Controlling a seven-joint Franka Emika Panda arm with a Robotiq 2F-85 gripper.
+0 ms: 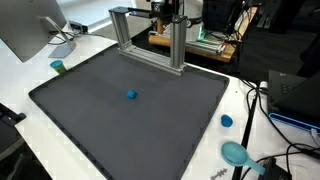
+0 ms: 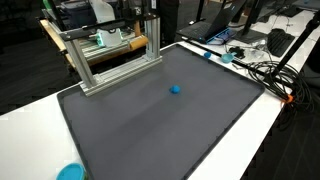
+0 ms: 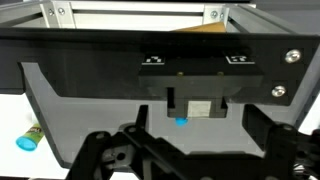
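Note:
A small blue piece (image 1: 131, 94) lies on the large dark grey board, with bare surface all round it; exterior view 2 shows the same blue piece (image 2: 175, 89). From above, in the wrist view, part of the blue piece (image 3: 181, 121) peeks out beneath the black hardware. My gripper stands open, its dark fingers set apart at the bottom of that view, and I make out nothing held between them. A black bar crosses the wrist view above the fingers. In the exterior views the gripper cannot be made out clearly.
A metal frame (image 1: 180, 55) rises at the board's far edge. A green-and-blue cylinder (image 1: 58, 67) stands off the board at the left. Beyond its right side are a blue round item (image 1: 227, 121) and a teal bowl-shaped item (image 1: 240, 155). Most of the grey board (image 1: 120, 130) is clear.

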